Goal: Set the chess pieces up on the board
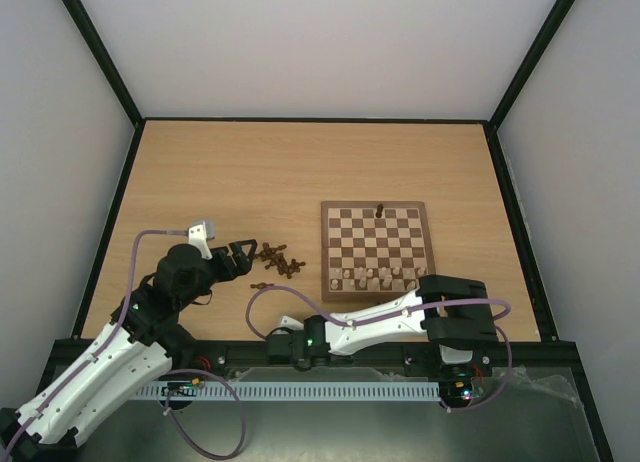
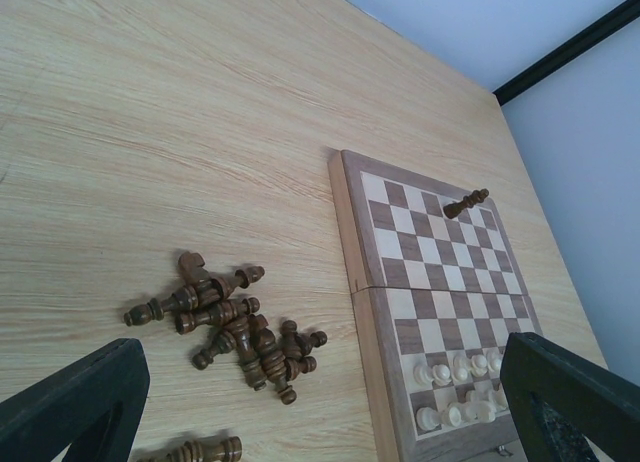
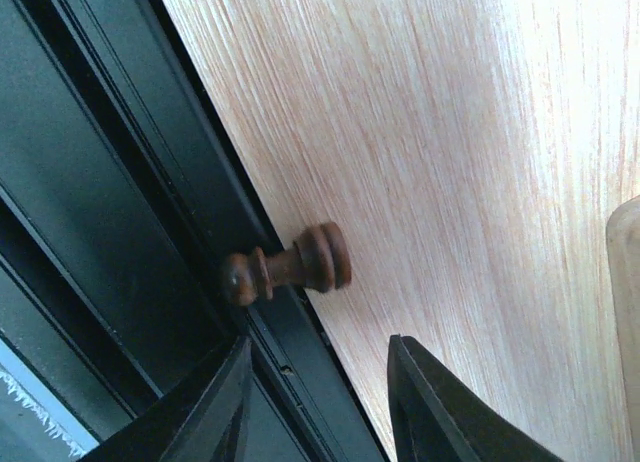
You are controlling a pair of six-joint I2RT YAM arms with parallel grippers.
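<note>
My left gripper [image 1: 244, 255] hangs open left of the pile of dark brown pieces [image 2: 228, 322], its fingers [image 2: 575, 397] wide apart. One more dark piece [image 2: 200, 450] lies apart from the pile. On the board [image 1: 330, 232] several white pieces [image 1: 365, 282] stand along the front, and one dark piece [image 1: 379, 211] is at the back edge. Near the table's front edge, the right gripper has its fingers apart with nothing seen between them. A dark pawn [image 3: 318, 258] shows tilted beyond its fingertips, over the table edge; whether it touches anything I cannot tell.
A black rail [image 3: 150, 182] runs along the table's front edge, beside the right gripper. The right arm [image 1: 380, 327] stretches across in front of the board. The back of the table [image 1: 300, 162] is clear.
</note>
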